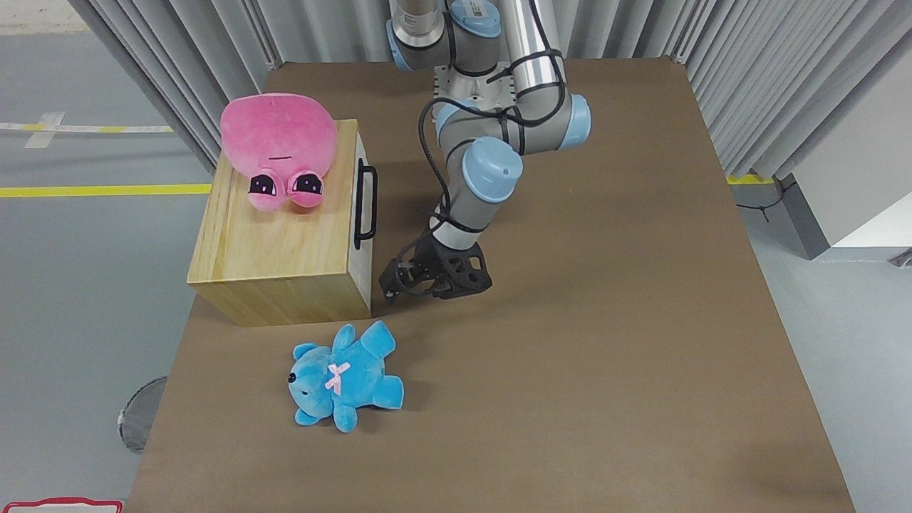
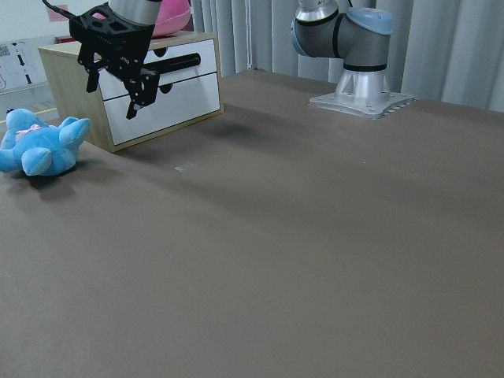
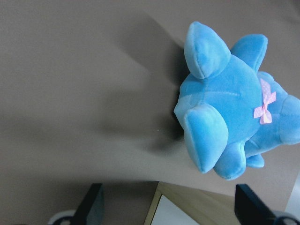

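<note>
My gripper (image 1: 432,282) hangs beside the near right corner of the wooden drawer box (image 1: 273,256), above and a little behind the blue teddy bear (image 1: 350,380), which lies on its back with a pink bow. In the wrist view the bear (image 3: 225,103) is below me, and the gripper's two fingers show apart at the bottom edge, open, with the corner of the drawer box seen between them. A pink plush toy (image 1: 278,145) sits on top of the box.
The box has white drawer fronts with a black handle (image 1: 368,205). The brown table (image 1: 641,299) is clear across its right side and front. Grey curtains stand behind it.
</note>
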